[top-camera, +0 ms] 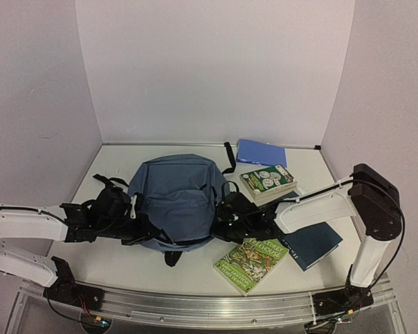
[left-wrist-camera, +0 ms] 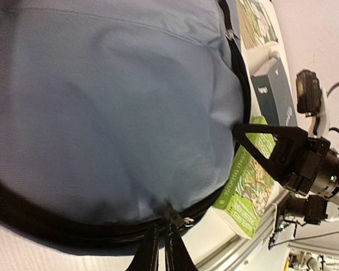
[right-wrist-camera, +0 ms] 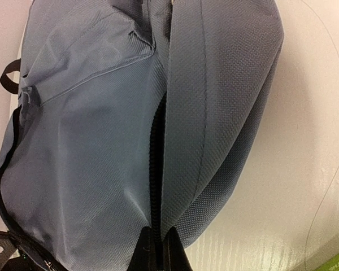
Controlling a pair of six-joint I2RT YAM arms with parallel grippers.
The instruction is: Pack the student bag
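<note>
The blue-grey bag (top-camera: 174, 182) lies on the table, its dark zipper edge toward the front. My right gripper is shut on the zippered fabric edge at the bag's right side. At the front edge is my left gripper, its fingers close together beside a dark zipper pull (left-wrist-camera: 172, 214). Whether they grip that pull cannot be told. A green book (top-camera: 251, 266) lies in front of the right arm. Behind it are a thicker book (top-camera: 268, 180), a dark blue book (top-camera: 311, 245) and a blue folder (top-camera: 262, 152).
A black strap (top-camera: 229, 158) trails from the bag's back right. Another strap (top-camera: 173, 258) hangs off its front. The right arm (top-camera: 310, 211) reaches across the books. Bare table (top-camera: 111, 263) shows at the front left.
</note>
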